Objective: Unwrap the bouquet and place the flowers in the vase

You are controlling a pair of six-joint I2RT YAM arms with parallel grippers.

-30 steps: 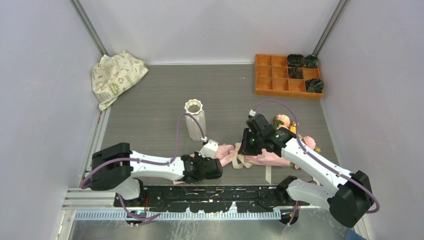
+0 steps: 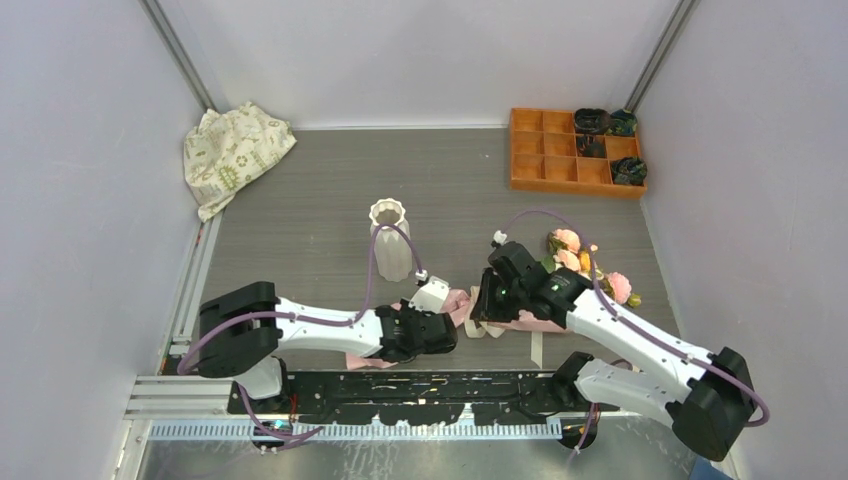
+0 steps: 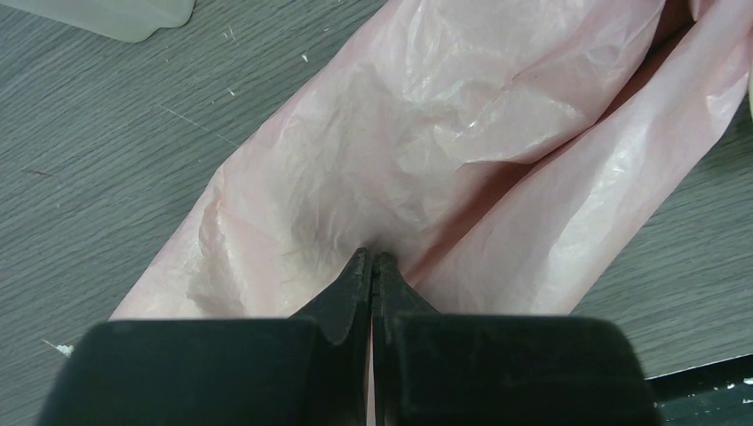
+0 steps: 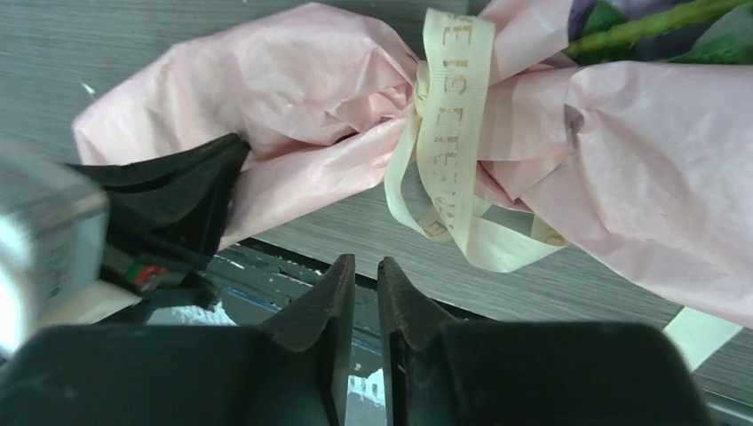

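Observation:
The bouquet lies on the table at the right, its peach and pink flowers point(image 2: 567, 258) pointing to the back right. Its pink wrapping point(image 3: 497, 115) stretches left under both arms, tied with a cream ribbon point(image 4: 453, 133). The white vase point(image 2: 392, 250) stands upright behind my left gripper. My left gripper is shut with its tips against the lower wrapping; whether a fold is pinched there cannot be told. Close to the ribbon, my right gripper is part open, its narrow gap empty. In the top view, both grippers' tips are hidden.
An orange compartment box point(image 2: 541, 150) with dark bundles sits at the back right. A patterned cloth bag point(image 2: 235, 150) rests at the back left. Behind the vase the table is clear. My two grippers are close together near the front edge.
My left gripper has shifted slightly right and toward the back along the wrapping. The right gripper has moved slightly left and toward the front, nearer the ribbon. Vase and flowers stay put.

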